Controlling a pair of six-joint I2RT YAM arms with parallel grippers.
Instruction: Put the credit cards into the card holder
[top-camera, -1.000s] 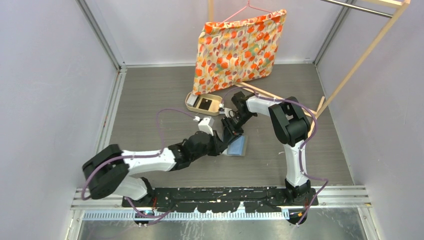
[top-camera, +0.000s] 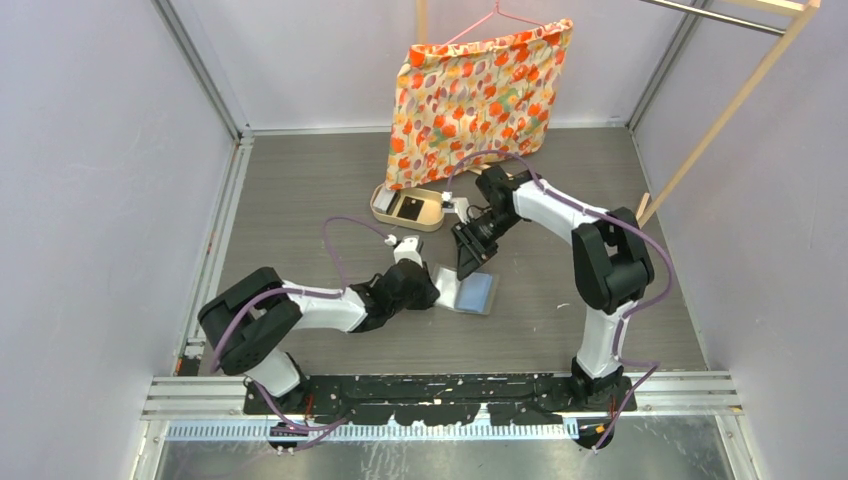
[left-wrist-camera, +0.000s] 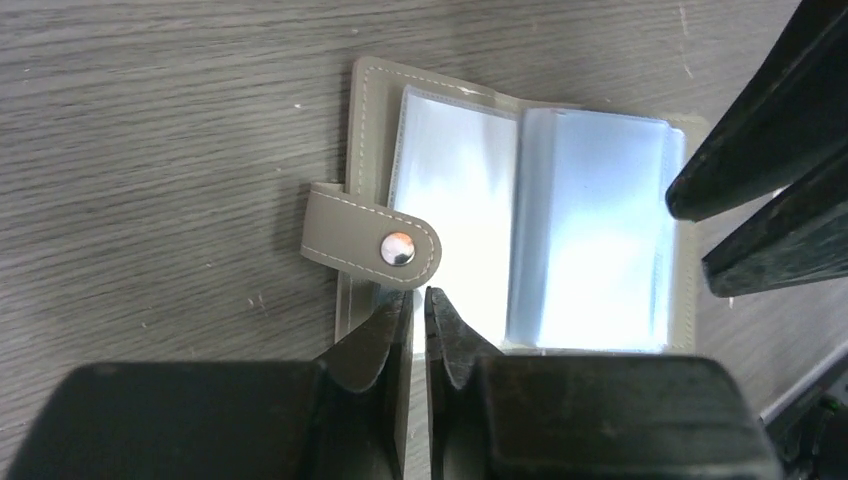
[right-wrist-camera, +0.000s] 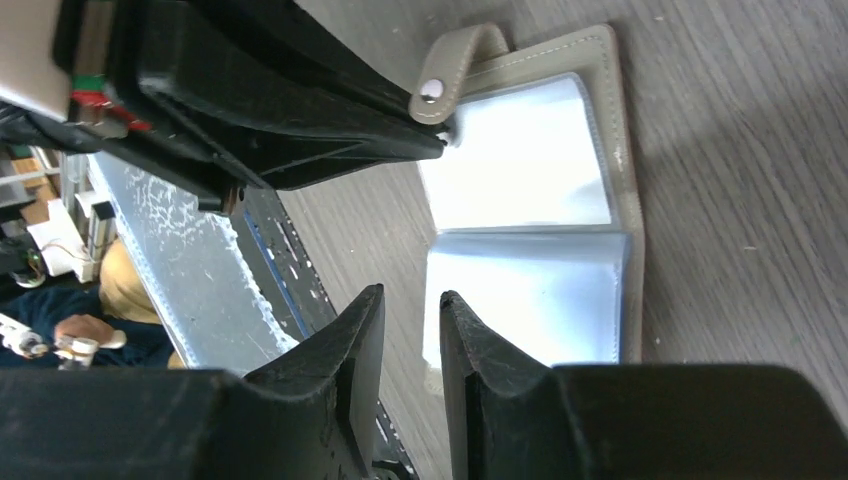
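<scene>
The taupe card holder (left-wrist-camera: 362, 120) lies open on the table with clear and bluish sleeves (left-wrist-camera: 600, 225); its strap with snap (left-wrist-camera: 340, 225) sits over the left side. My left gripper is low at that strap and left sleeve, its fingertips close together; whether anything is between them is unclear. My right gripper hangs over the holder's bluish sleeve, fingertips a little apart, nothing visible between them. I cannot make out separate cards.
A beige tray (top-camera: 426, 214) with dark and white items stands behind, below a flowered cloth (top-camera: 470, 100) on a hanger. Wooden poles stand at right. The table left of the holder is clear.
My right arm has lifted and shifted to the right, uncovering more holder. My left arm has moved slightly from its earlier position.
</scene>
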